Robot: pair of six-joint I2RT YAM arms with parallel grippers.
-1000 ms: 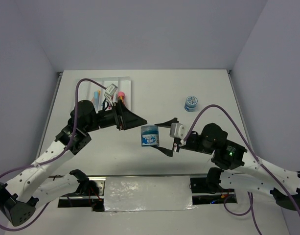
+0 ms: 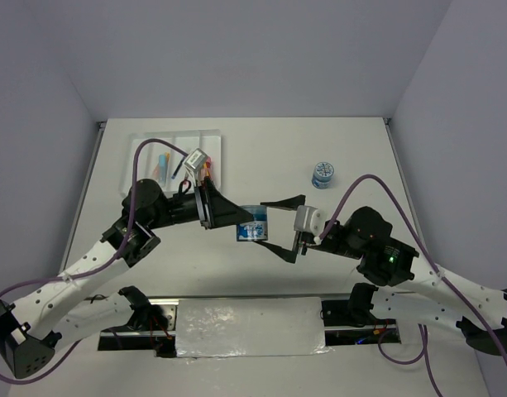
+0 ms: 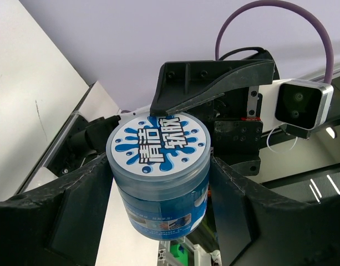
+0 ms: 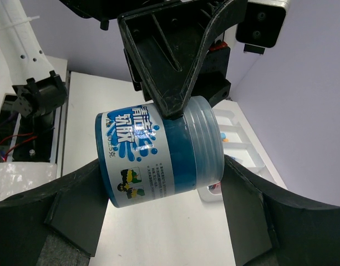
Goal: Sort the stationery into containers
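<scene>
A blue jar (image 2: 252, 224) of soft clay, with a splash-patterned white label, is in the air over the middle of the table. From the right, my right gripper (image 2: 260, 223) is shut on it, one finger on each side. My left gripper (image 2: 246, 217) reaches in from the left and is shut on the same jar. In the left wrist view the jar's lid (image 3: 158, 145) is on and turned to the camera. One finger of the left gripper lies against the jar's upper side in the right wrist view. The white compartment tray (image 2: 217, 132) sits at the far left.
Colored stationery, including a blue item (image 2: 163, 163), lies in the tray, partly hidden by the left arm. A second similar jar (image 2: 322, 174) stands at the right. The table (image 2: 270, 149) is clear between tray and that jar.
My left gripper has moved slightly down and closed in on the jar. The right gripper and jar have shifted only slightly.
</scene>
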